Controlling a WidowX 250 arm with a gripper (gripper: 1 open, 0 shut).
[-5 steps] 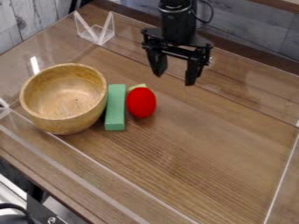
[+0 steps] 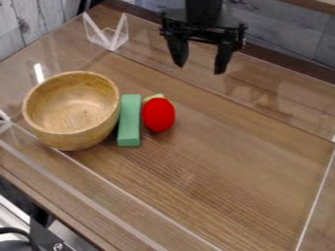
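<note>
My gripper [image 2: 202, 54] is at the top centre over the wooden table, dark, with two finger assemblies pointing down and a space between them; nothing shows held. Below it and to the left, a red rounded object [image 2: 159, 115] lies beside a green bar [image 2: 129, 121]. A small pale green piece peeks out behind the red object. A tan wooden bowl [image 2: 72, 106] sits at the left.
The table [image 2: 242, 176] is clear across the right and the front. A dark edge with cables shows at the lower left, and a pale wall runs along the top.
My gripper has moved up, toward the back of the table, away from the red object. The objects on the table look unmoved.
</note>
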